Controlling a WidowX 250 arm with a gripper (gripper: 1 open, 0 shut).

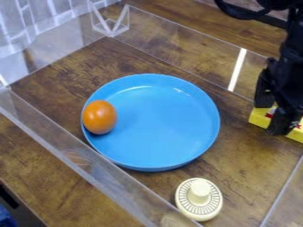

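Note:
My black gripper [275,108] reaches down from the upper right with its fingers open, over a yellow object [284,124] at the right edge, which it partly hides. Whether it touches the object I cannot tell. A blue plate [160,124] lies in the middle, with an orange egg-shaped object [98,117] on its left side. A white round, ribbed object with a knob [199,199] stands below the plate.
A clear low wall runs along the lower left, and another clear barrier with a white strip [236,66] crosses the top. The dark wooden surface [71,75] is bare at the upper left.

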